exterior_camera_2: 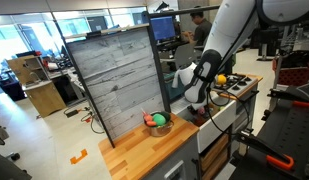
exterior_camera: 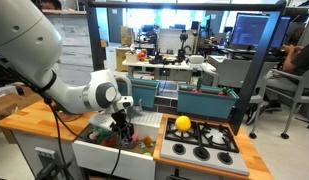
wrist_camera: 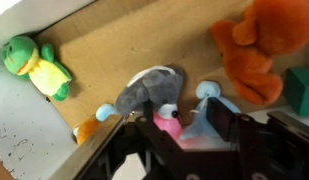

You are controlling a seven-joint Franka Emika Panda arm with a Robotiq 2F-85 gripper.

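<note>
In the wrist view, soft toys lie in a wood-floored drawer below my gripper. Its dark fingers stand apart at the bottom edge. A pink piece (wrist_camera: 168, 126) and part of a light blue toy (wrist_camera: 206, 120) show between them; whether either touches a finger, I cannot tell. Just beyond is a grey toy (wrist_camera: 152, 84). To the right sits an orange plush (wrist_camera: 256, 50), and at far left a green-and-yellow frog (wrist_camera: 42, 68). From outside, the gripper (exterior_camera: 122, 130) is down in the open white drawer (exterior_camera: 106, 160), its tips hard to make out.
Right of the drawer is a stove (exterior_camera: 201, 145) with a yellow ball (exterior_camera: 183, 123) on it. Wooden counter (exterior_camera: 36, 120) lies to the left. A pot (exterior_camera_2: 162, 124) with colourful contents stands there. Blue-grey bins (exterior_camera: 204, 103) line the back.
</note>
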